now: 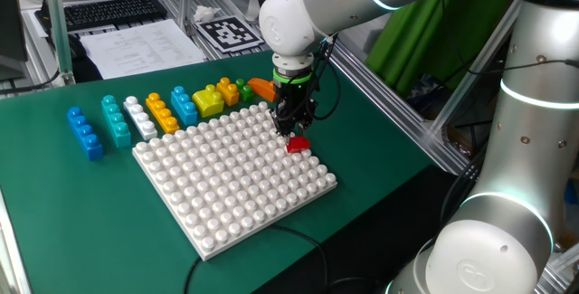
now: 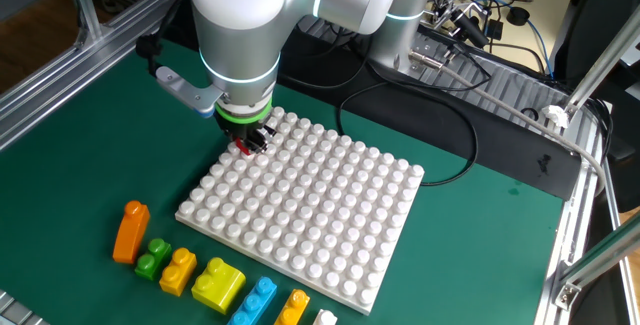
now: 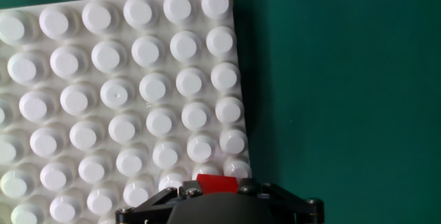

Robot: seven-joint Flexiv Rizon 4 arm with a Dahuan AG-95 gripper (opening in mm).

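Note:
A red brick (image 1: 298, 145) is at the white studded baseplate (image 1: 222, 181), near its edge on the robot's side. My gripper points down at it, and in the wrist view the dark fingers close in on both sides of the red brick (image 3: 217, 183); it looks shut on the brick. Only a little red shows beneath the gripper (image 2: 252, 145) in exterior view 2. The brick's underside is hidden, so whether it is seated on the studs cannot be told.
Beyond the baseplate runs a row of loose bricks, from a blue brick (image 1: 85, 134) to an orange piece (image 2: 131, 232), with a yellow-green brick (image 2: 218, 285) among them. A black cable (image 2: 470, 135) lies near the plate. Most studs are bare.

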